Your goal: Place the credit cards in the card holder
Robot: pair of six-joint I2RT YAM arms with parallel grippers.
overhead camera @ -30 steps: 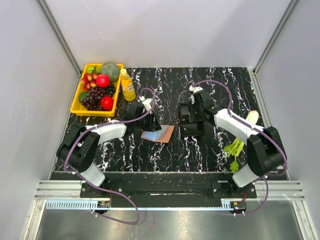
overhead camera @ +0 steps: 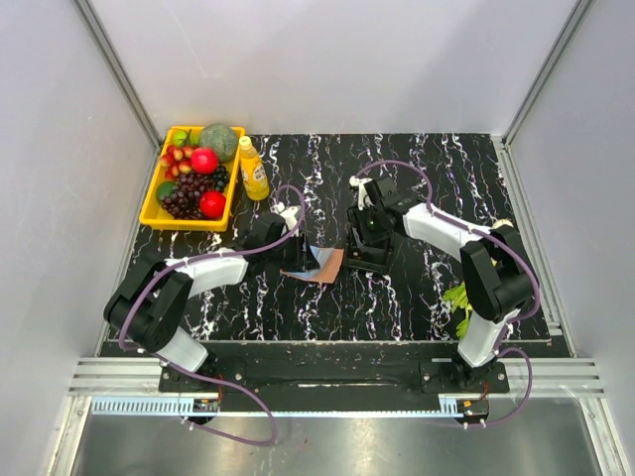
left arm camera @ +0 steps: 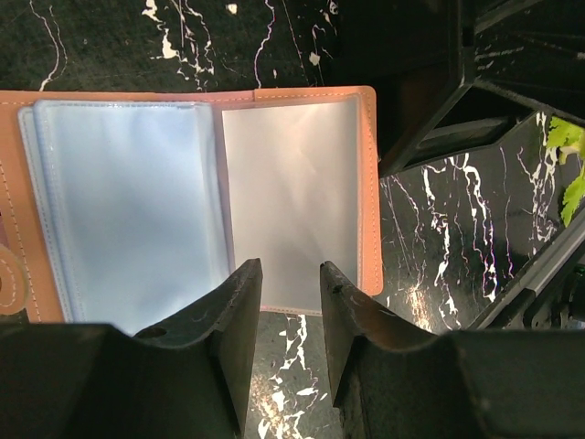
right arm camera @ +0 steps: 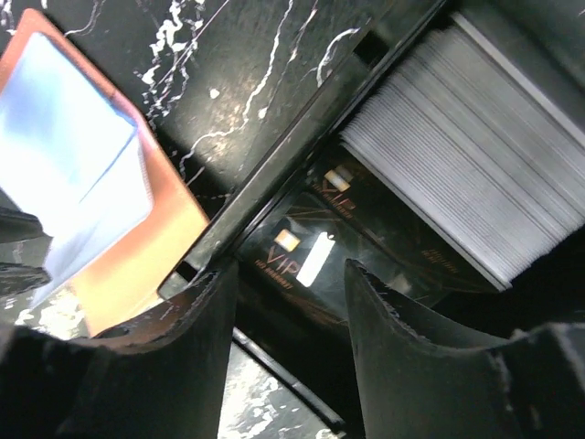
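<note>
An orange card wallet lies on the black marble table, pale blue cards in its left side and a white surface in its right. My left gripper hangs over its lower edge, part open, nothing visible between the fingers. Just right of the wallet is a black holder, with dark cards and a grey slotted section inside. My right gripper is over this holder, part open, with no object visibly held.
A yellow fruit basket and a juice bottle stand back left. Celery lies at the right, partly behind my right arm. The back middle and front of the table are mostly clear.
My right gripper has moved left over the black holder. My left gripper has shifted slightly over the wallet, which looks unmoved.
</note>
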